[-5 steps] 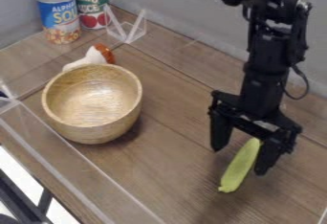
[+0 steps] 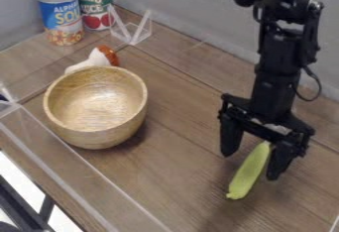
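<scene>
My black gripper (image 2: 252,147) is low at the right of the table, its two fingers apart and open. A long pale green object (image 2: 245,176), like a cucumber or zucchini, lies on the wooden table beneath it, its upper end between or just under the fingers. Whether the fingers touch it I cannot tell. A wooden bowl (image 2: 93,105) sits at the left.
Behind the bowl lies a small white and orange item (image 2: 95,61). Two cans, a blue one (image 2: 62,16) and a red one (image 2: 94,3), stand in the back left corner. The table's middle is clear, with a wall behind.
</scene>
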